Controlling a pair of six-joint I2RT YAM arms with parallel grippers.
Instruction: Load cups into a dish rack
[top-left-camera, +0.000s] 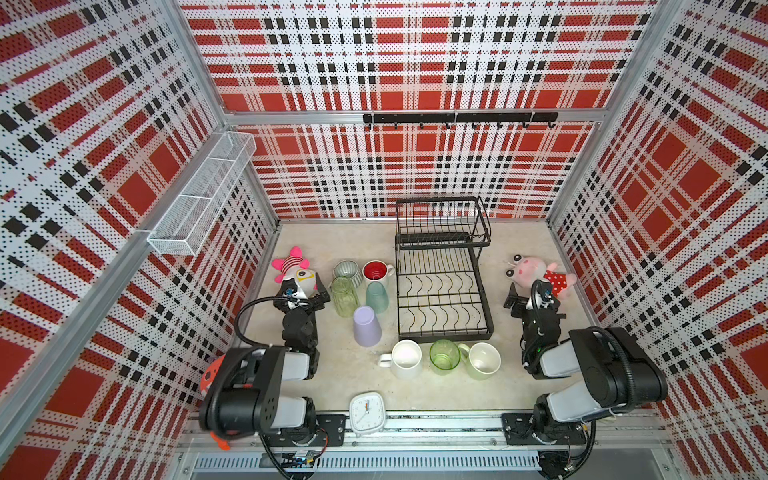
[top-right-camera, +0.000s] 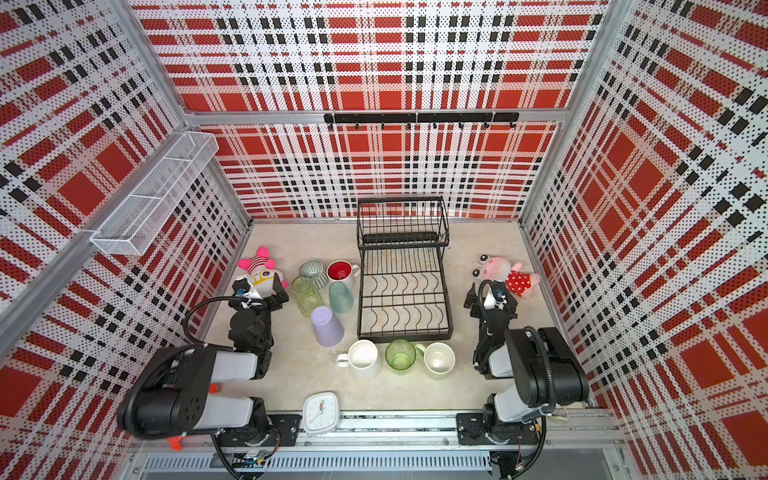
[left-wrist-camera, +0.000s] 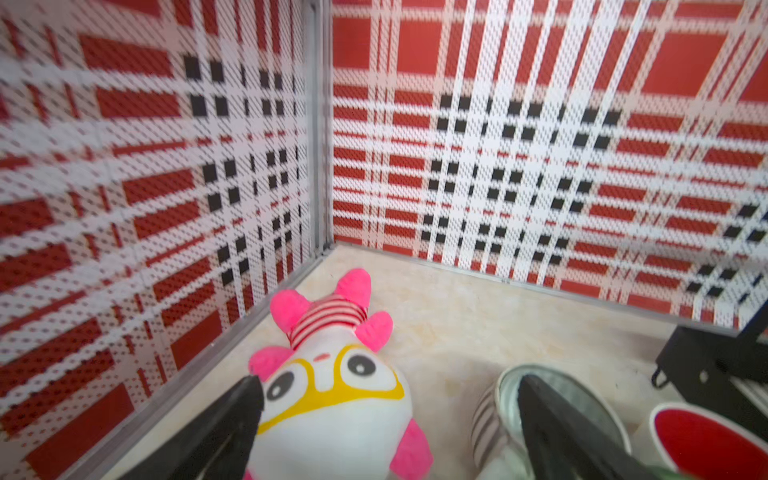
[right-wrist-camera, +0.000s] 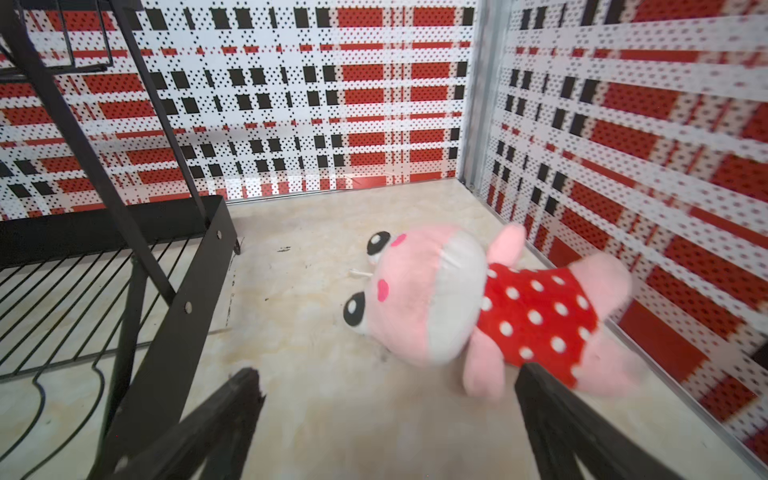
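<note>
The black wire dish rack (top-left-camera: 444, 316) stands in the middle of the table with no cup in it. Left of it cluster a striped cup (top-left-camera: 347, 270), a red-lined mug (top-left-camera: 376, 272), a green glass (top-left-camera: 345, 297), a teal cup (top-left-camera: 377, 297) and a lilac cup (top-left-camera: 367, 326). In front of the rack, a white mug (top-right-camera: 363, 359), a green glass cup (top-right-camera: 401, 356) and a pale green mug (top-right-camera: 437, 360) form a row. My left gripper is open, left of the cluster. My right gripper is open and empty, right of the rack.
A pink-and-white plush toy (left-wrist-camera: 336, 416) lies ahead of the left gripper, and a pink plush in red dots (right-wrist-camera: 480, 312) ahead of the right one. A white timer (top-left-camera: 367, 412) sits at the front edge. Bare table (top-left-camera: 356, 380) lies front left.
</note>
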